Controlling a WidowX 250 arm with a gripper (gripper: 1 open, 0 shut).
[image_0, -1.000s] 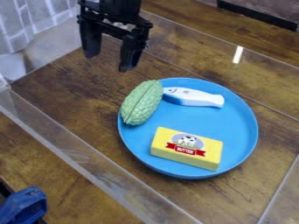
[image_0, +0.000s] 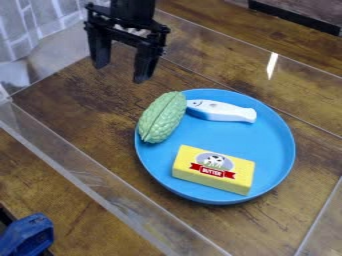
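The black gripper (image_0: 126, 55) hangs over the wooden surface at the upper left, open, its two fingers apart with nothing seen between them. Below and right of it, a blue plate (image_0: 263, 160) holds a green corn-like vegetable (image_0: 162, 117) on its left, a white elongated item (image_0: 221, 110) at the back and a yellow butter box (image_0: 213, 172) at the front.
A blue object (image_0: 24, 236) lies at the bottom left corner. Clear plastic edging runs along the left side. The wooden surface left of the plate and at the upper right is clear.
The gripper has shifted very slightly to the left. The plate and the items on it have not moved.
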